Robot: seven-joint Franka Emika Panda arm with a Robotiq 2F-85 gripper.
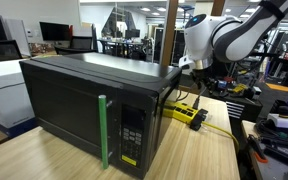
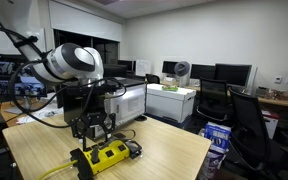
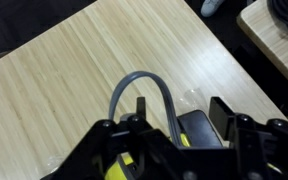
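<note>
In the wrist view my gripper has its two dark fingers apart. A grey cable (image 3: 141, 75) arches up between them. Behind the cable, near the right finger, lies a black plug-like block (image 3: 198, 128); whether a finger touches it I cannot tell. Below is a yellow power strip (image 2: 109, 156) with black parts, lying on the wooden table, my gripper (image 2: 97, 132) low above it. A black microwave (image 1: 84, 105) with a green-edged door handle (image 1: 103, 130) stands beside the strip and hides part of that area in exterior view 1.
A yellow cord (image 1: 220, 131) runs over the table from the strip. Bare tabletop (image 2: 169, 140) lies on the strip's far side in exterior view 2. Office chairs (image 2: 252, 120) and a blue-white package (image 2: 216, 140) stand beyond the table.
</note>
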